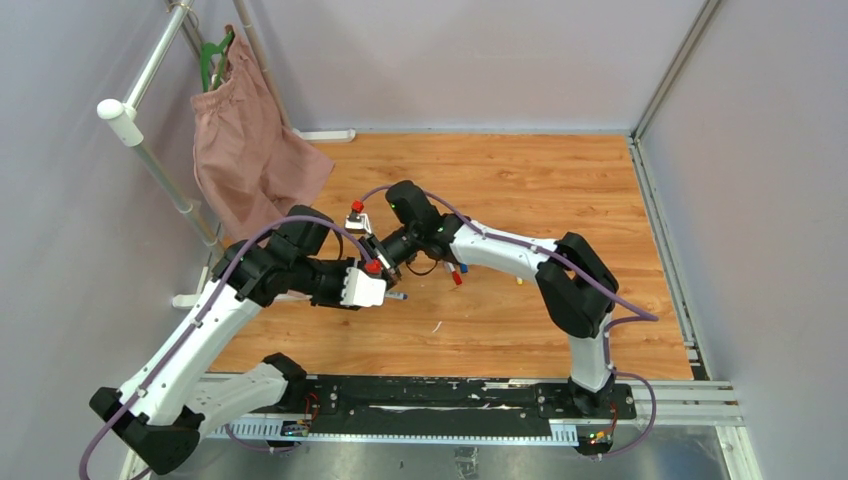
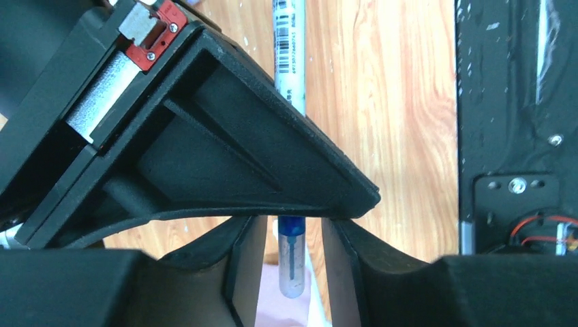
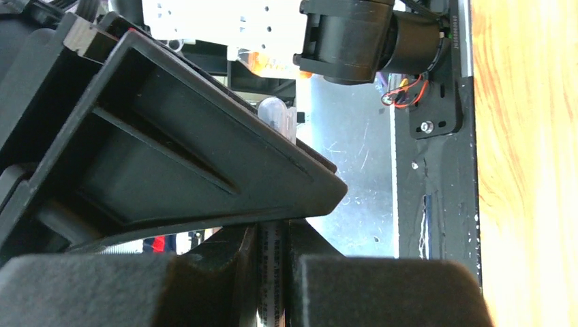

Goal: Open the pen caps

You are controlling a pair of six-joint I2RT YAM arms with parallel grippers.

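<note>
A white pen (image 2: 289,44) with a barcode on its barrel runs up and down in the left wrist view. Its blue section and clear end (image 2: 292,262) lie between the arms of my left gripper, whose fingertips are hidden. The black finger of my right gripper crosses in front of the pen. In the right wrist view the pen's clear end (image 3: 274,116) pokes out past the left gripper. Its barrel (image 3: 271,272) lies close between the dark fingers of my right gripper. Neither grip on the pen shows clearly. From above, the grippers cross.
Several more pens (image 1: 456,274) lie on the wooden table (image 1: 520,340) beneath the right arm. Pink cloth (image 1: 250,140) hangs from a rack at the left. The table's right side is mostly clear; the two arms crowd its left middle.
</note>
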